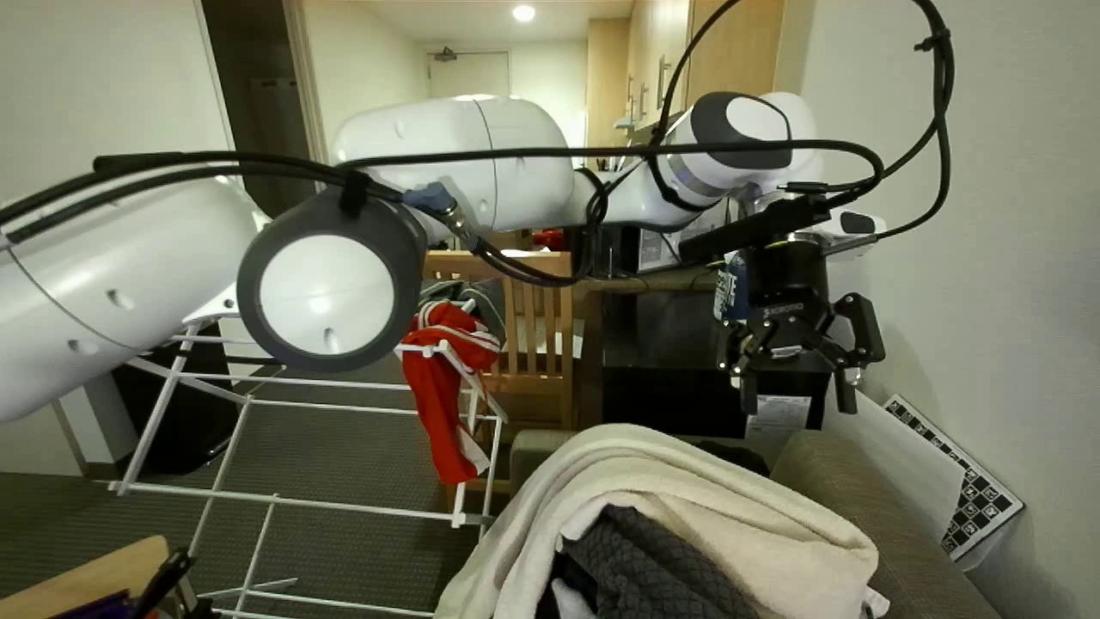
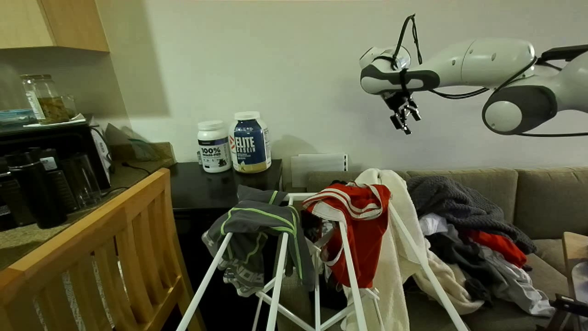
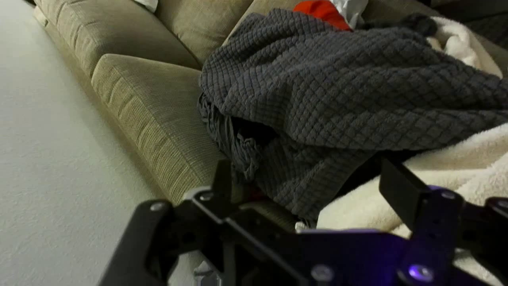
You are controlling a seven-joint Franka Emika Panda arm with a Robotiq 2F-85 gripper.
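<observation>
High above the back end of the couch, my gripper [image 1: 797, 401] hangs open with nothing between its fingers. From the side, in exterior view 2, the gripper [image 2: 411, 124] is close to the wall and well clear of the laundry. A cream blanket [image 1: 660, 464] lies draped over the couch below. The dark grey quilted blanket [image 3: 352, 90] fills much of the wrist view, beyond the spread fingers [image 3: 221, 180]. Red, white and black clothes are bunched beside it; a red garment [image 2: 499, 247] shows among them.
A white drying rack [image 2: 281, 265] carries a red garment [image 2: 358, 220] and a grey garment with green stripes [image 2: 256, 220]. Two tubs, one white [image 2: 213, 149] and one blue [image 2: 249, 143], stand on the black cabinet [image 2: 190, 190]. A wooden chair [image 2: 127, 265] stands nearby.
</observation>
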